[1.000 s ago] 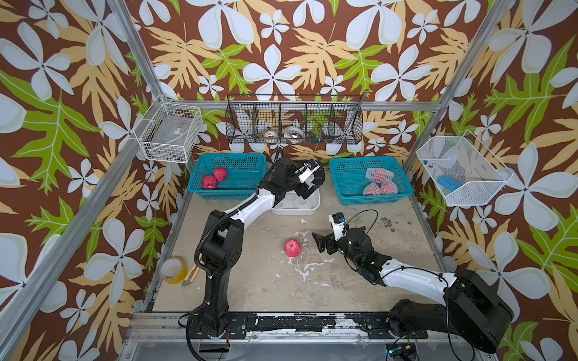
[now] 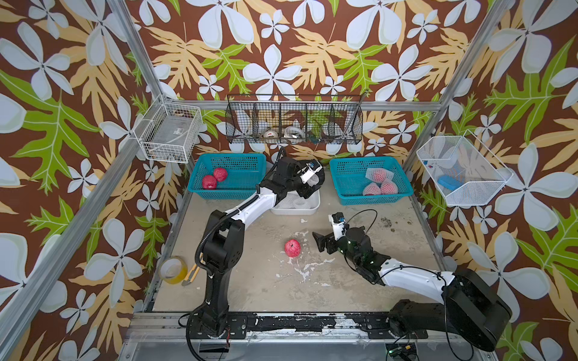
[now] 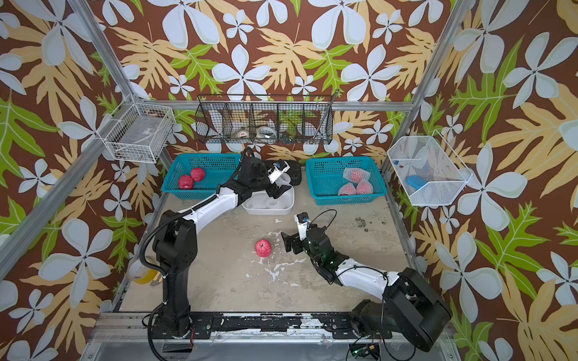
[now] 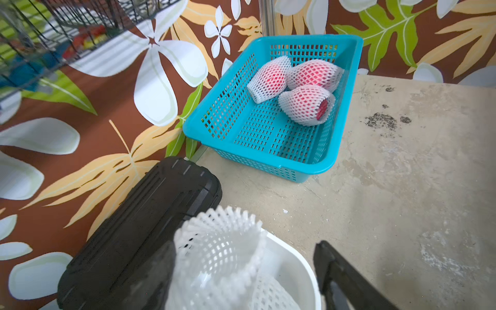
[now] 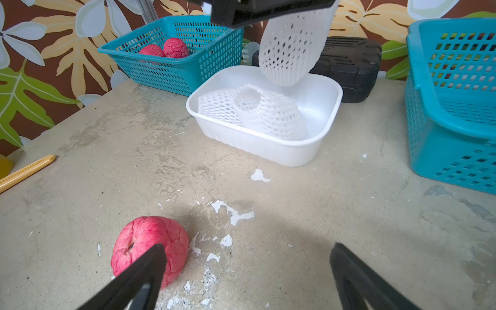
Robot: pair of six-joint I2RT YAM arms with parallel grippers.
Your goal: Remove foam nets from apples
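Note:
My left gripper (image 2: 315,179) is open above the white bin (image 5: 248,139). A white foam net hangs against its left finger, clear of the other finger; in the right wrist view this hanging net (image 5: 294,49) reaches down over the bin. Several empty nets (image 5: 268,116) lie inside the bin. On the table a bare red apple (image 2: 292,248) sits left of my right gripper (image 2: 319,242), which is open and empty. Three netted apples (image 4: 307,103) rest in the right teal basket (image 4: 248,147). Bare apples (image 2: 214,177) lie in the left teal basket (image 2: 247,174).
A black case (image 4: 149,227) lies behind the bin against the wall. Yellow tape (image 2: 173,270) and an orange-handled tool (image 2: 194,273) are at the table's left. The table's front and right areas are bare.
My right arm is still.

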